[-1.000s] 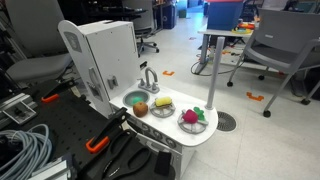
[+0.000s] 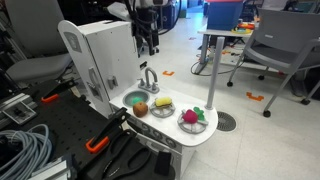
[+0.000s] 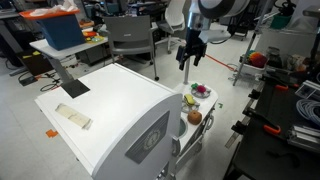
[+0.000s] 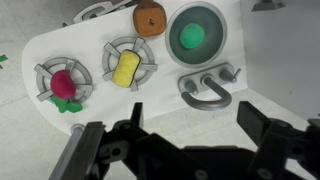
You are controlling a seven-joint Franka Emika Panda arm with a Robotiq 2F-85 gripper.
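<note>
My gripper is open and empty above the toy kitchen; in exterior view 1 the gripper (image 2: 148, 45) hangs over the sink area. A green round item (image 4: 192, 36) lies in the grey sink basin (image 4: 215, 62), beside the faucet (image 4: 205, 92). Next to the basin sits a brown round item (image 4: 150, 18). On the near burner rests a yellow block-like item (image 4: 126, 68). The other burner (image 4: 46, 70) carries a dark red item (image 4: 63, 83), with a green leafy-looking piece (image 4: 65, 104) against it.
A tall white cabinet (image 2: 112, 52) rises beside the sink, and a thin white post (image 2: 214, 75) stands behind the burners. Black tongs-like tools (image 2: 125, 160) and coiled cables (image 2: 25, 155) lie in front. Floor with small orange items and a grey chair on it stretches to the right.
My gripper has come into exterior view 1 from above and now hangs near the cabinet and sink. The items on the toy kitchen have not moved.
</note>
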